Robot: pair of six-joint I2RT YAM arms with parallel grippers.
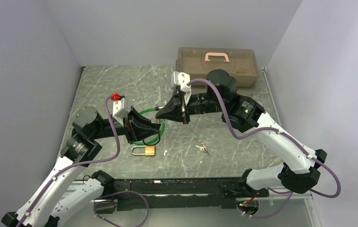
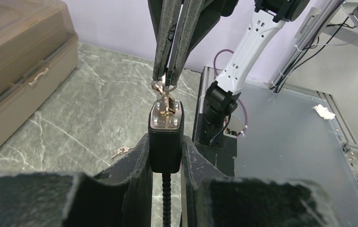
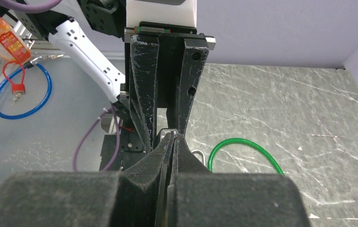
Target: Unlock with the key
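My left gripper holds a black lock body [image 2: 165, 137] upright, its metal keyhole face up, with a black cable hanging below. A key [image 2: 165, 97] stands in the keyhole, with a ring at its head. My right gripper is shut above it, its fingertips at the key's head. In the top view the two grippers meet over the green cable loop [image 1: 161, 132]. In the right wrist view the right fingers hide most of the lock.
A brass padlock [image 1: 148, 150] and loose keys [image 1: 203, 147] lie on the marble board [image 1: 229, 142]. A brown toolbox [image 1: 238, 66] stands at the back right. Grey walls enclose both sides and the back.
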